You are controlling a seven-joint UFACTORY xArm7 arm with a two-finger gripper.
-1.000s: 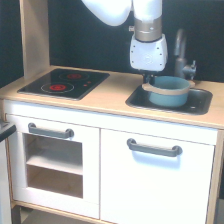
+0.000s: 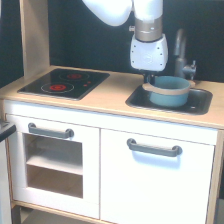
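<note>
A blue-grey pot (image 2: 169, 97) with a tan rim is at the sink (image 2: 202, 101), a dark basin set into the right side of the counter. The white arm comes down from the top of the view. Its dark gripper (image 2: 150, 78) points down at the pot's left edge, touching or very close to the rim. The fingers are small and dark here, so whether they are closed on the rim cannot be made out.
A grey faucet (image 2: 180, 55) rises behind the pot, close to the arm. On the left lies a black stovetop (image 2: 64, 83) with red rings. Bare wooden counter (image 2: 112, 92) separates stovetop and sink. Below are a white oven door (image 2: 50, 132) and a cabinet door (image 2: 153, 185).
</note>
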